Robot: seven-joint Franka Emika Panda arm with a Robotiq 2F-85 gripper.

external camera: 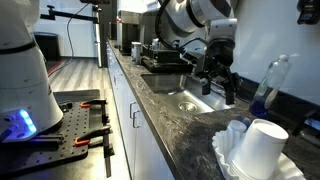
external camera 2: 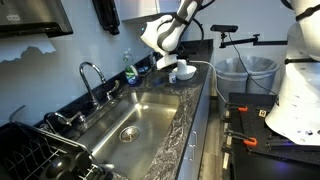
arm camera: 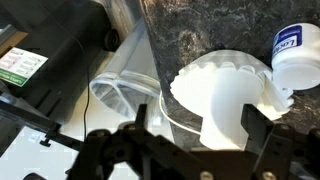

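Note:
My gripper (external camera: 217, 93) hangs over the counter by the sink, its fingers apart and nothing between them. In the wrist view the dark fingers (arm camera: 255, 122) reach in from the bottom edge. Beyond them is a white cup-like piece (arm camera: 230, 105) on a white dish with a fluted rim (arm camera: 205, 68). Exterior view 1 shows a large white cup (external camera: 262, 150) upside down on that dish, below and to the right of the gripper. A small white container (external camera: 235, 131) stands beside it; the wrist view shows a white container with a blue label (arm camera: 297, 52).
A clear bottle with blue at its base (external camera: 270, 85) stands against the back wall. The steel sink (external camera 2: 128, 135) lies along the counter (external camera: 165, 105). Past the counter's edge is a whitish bin (arm camera: 128, 75). The counter's front stretch is clear.

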